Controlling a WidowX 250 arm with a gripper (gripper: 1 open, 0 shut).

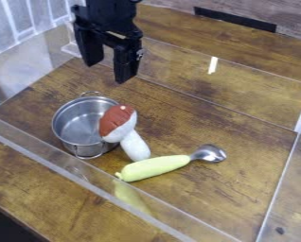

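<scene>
My black gripper (108, 68) is raised at the upper middle-left, above and behind a steel pot (79, 125), its fingers apart with nothing visible between them. A toy mushroom (120, 123) with a red-brown cap and white stem leans at the pot's right side. A pale yellow-green corn-like toy (153, 166) lies in front, with a metal spoon (206, 154) at its right end.
The wooden table (229, 104) has free room at the right and back. Clear low walls border it at the left, front and right.
</scene>
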